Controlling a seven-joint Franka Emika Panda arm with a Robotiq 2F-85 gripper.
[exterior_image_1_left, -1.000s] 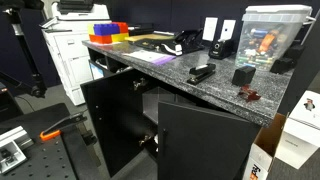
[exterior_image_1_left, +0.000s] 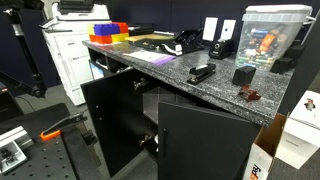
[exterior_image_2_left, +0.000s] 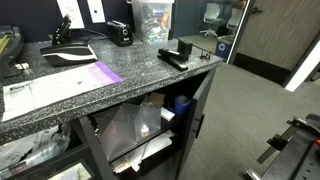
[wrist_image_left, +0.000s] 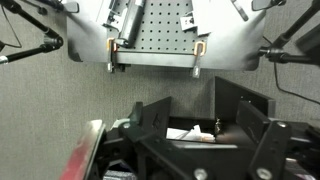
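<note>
In the wrist view my gripper stands at the lower edge, its dark fingers (wrist_image_left: 272, 143) wide apart with nothing seen between them. Beyond it, the open black cabinet shows from above, with light items on its shelf (wrist_image_left: 190, 134). One cabinet door (exterior_image_1_left: 112, 112) stands swung out on the left in exterior view 1, and the other door (exterior_image_1_left: 203, 143) stands open on the right. In exterior view 2, papers and a blue round object (exterior_image_2_left: 181, 104) sit inside the cabinet. The gripper is not made out in either exterior view.
A speckled countertop (exterior_image_2_left: 140, 72) carries a black stapler (exterior_image_1_left: 201, 72), a small black block (exterior_image_1_left: 243, 75), a clear bin (exterior_image_1_left: 270, 38) and coloured bricks (exterior_image_1_left: 107, 32). White boxes (exterior_image_1_left: 298, 135) stand at the right. Bare carpet (wrist_image_left: 130, 85) lies between the cabinet and the perforated table (wrist_image_left: 165, 25).
</note>
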